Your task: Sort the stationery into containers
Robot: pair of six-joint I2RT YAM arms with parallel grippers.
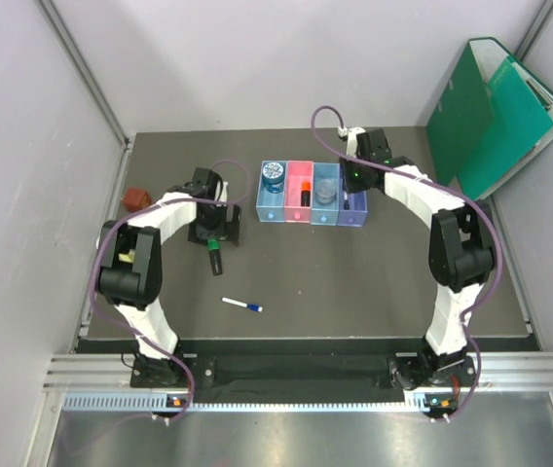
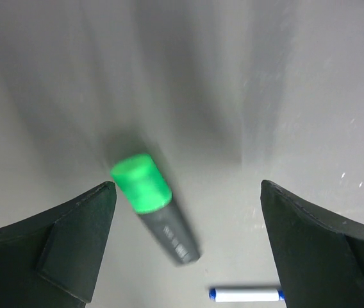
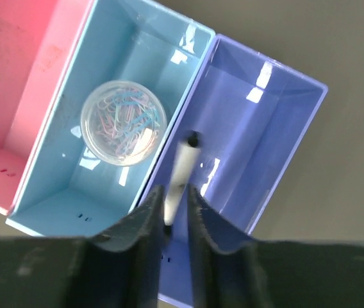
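Note:
My left gripper hangs open above a green-capped black marker (image 2: 142,186) lying on the mat; a white, blue-capped marker (image 2: 245,294) lies nearer the front. My right gripper is at the purple compartment (image 3: 249,154), where a blurred white pen (image 3: 183,165) is at its fingertips; whether it is held is unclear. Beside it are a light blue compartment with a cup of paper clips (image 3: 124,122), a pink one holding an orange-capped black item (image 1: 306,195), and another blue one with a jar (image 1: 274,175).
A reddish-brown block (image 1: 136,199) sits at the left edge of the mat. Green binders (image 1: 491,112) stand in the back right corner. The centre front of the mat is clear apart from the markers.

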